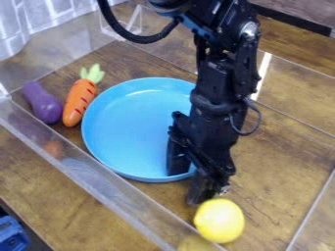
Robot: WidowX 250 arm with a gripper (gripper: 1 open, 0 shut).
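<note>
My gripper point(203, 191) is low at the front-right edge of the blue plate point(120, 118), just above and behind a yellow lemon-like object point(218, 221) on the wooden board. The fingers are dark and partly hidden by the arm, so their opening is unclear.
A toy carrot point(80, 98) and a purple eggplant point(42, 102) lie left of the plate. A clear low wall runs along the front left, with a blue object point(10, 235) outside it. The board at right is bare.
</note>
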